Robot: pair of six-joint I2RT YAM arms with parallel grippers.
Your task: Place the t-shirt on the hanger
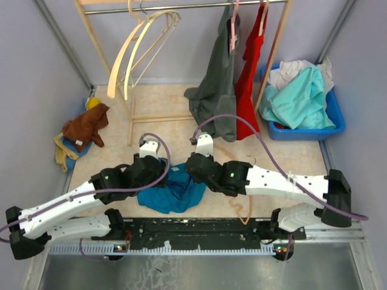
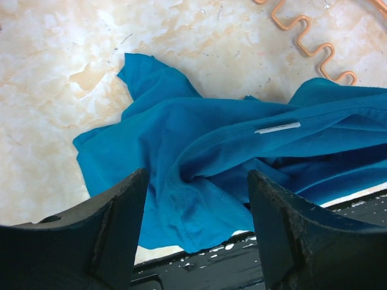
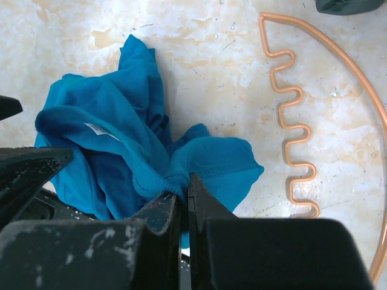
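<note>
The teal t-shirt (image 1: 172, 194) lies crumpled on the floor under both arms, its collar edge with a white label (image 2: 277, 128) stretched towards the right. My right gripper is shut on the collar edge, which rises into its fingertips. Over the cloth my left gripper stands open, nothing between its fingers, with the shirt visible below the gap. A peach hanger (image 3: 347, 57) lies on the floor right of the shirt, its wavy bar facing the cloth.
Empty hangers (image 1: 130, 51) hang at the rack's left, grey (image 1: 214, 78) and red (image 1: 249, 66) garments at its right. A blue bin (image 1: 302, 134) of clothes stands back right; brown cloth (image 1: 84, 127) lies at left.
</note>
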